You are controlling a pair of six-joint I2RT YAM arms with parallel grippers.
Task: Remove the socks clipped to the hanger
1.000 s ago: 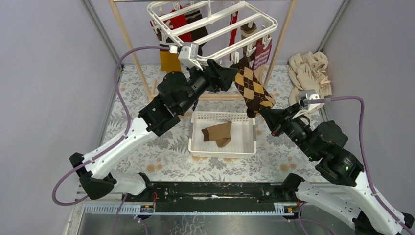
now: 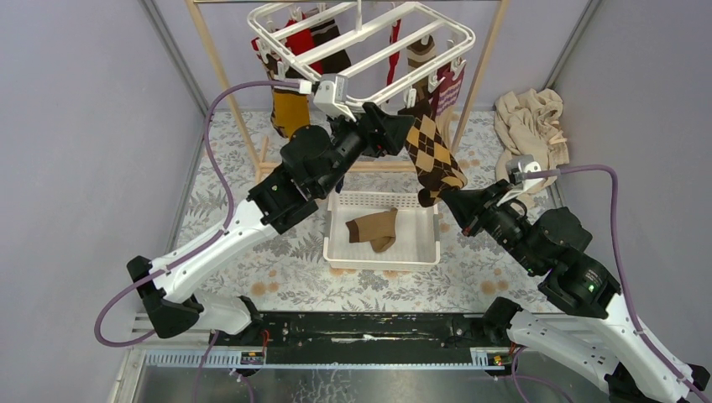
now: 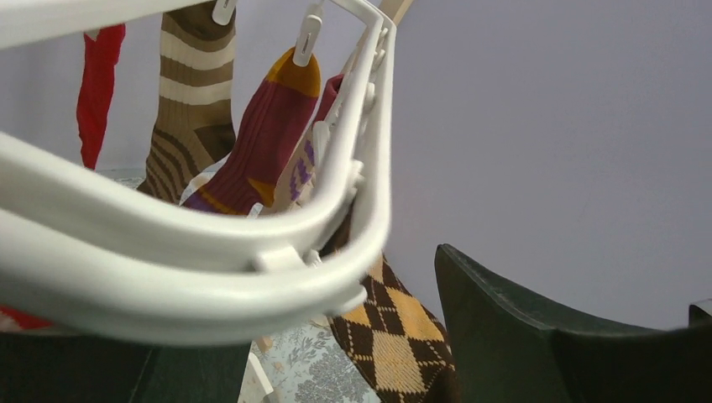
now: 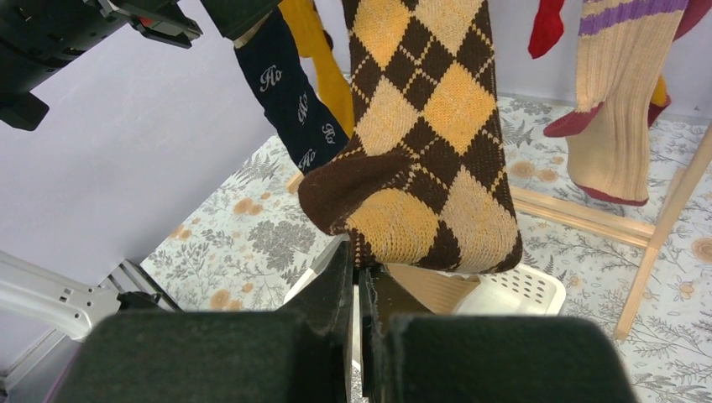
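Observation:
A brown-and-yellow argyle sock (image 2: 433, 155) runs from the near right corner of the white hanger (image 2: 363, 35) down to my right gripper (image 2: 453, 195). In the right wrist view, my right gripper is shut on the sock's lower end. My left gripper (image 2: 403, 134) is just below the hanger's front rail, beside the sock's upper part. Its fingers (image 3: 504, 336) stand apart in the left wrist view, with the hanger corner and the argyle sock (image 3: 395, 344) showing across the gap. The clip at the sock's top is hidden behind the rail.
Other socks hang from the hanger, among them a striped one (image 3: 197, 75) and a maroon one (image 3: 273, 126). A white basket (image 2: 382, 265) below holds a brown sock (image 2: 374, 228). Beige cloth (image 2: 533, 126) lies at the right. Wooden posts (image 2: 480, 71) flank the hanger.
My left gripper has shifted slightly right, closer to the argyle sock. The hanger has swung a little left. The right gripper keeps its grip on the sock, having moved slightly.

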